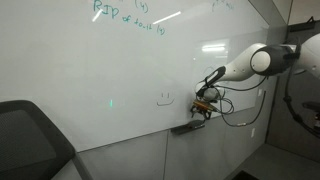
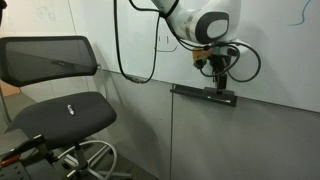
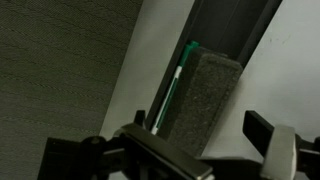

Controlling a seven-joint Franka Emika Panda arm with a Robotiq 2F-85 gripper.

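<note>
A dark grey felt eraser [image 3: 207, 92] lies in the black tray [image 3: 247, 30] along the whiteboard's lower edge. Beside it in the wrist view is a thin marker with a green end [image 3: 190, 48]. My gripper stands open, its two fingers on either side of the eraser's near part and nothing visibly clamped. From outside, the gripper [image 1: 204, 108] is close to the board, just above the tray [image 1: 187, 127]. In exterior view 2 the eraser [image 2: 219, 94] is a small dark block under the gripper [image 2: 217, 77].
The whiteboard [image 1: 110, 70] carries green writing at the top and a small drawn smiley face [image 1: 165, 100]. An office chair [image 2: 62, 115] with a small object on its seat stands to the left. Loose cables [image 2: 250, 62] loop around the wrist.
</note>
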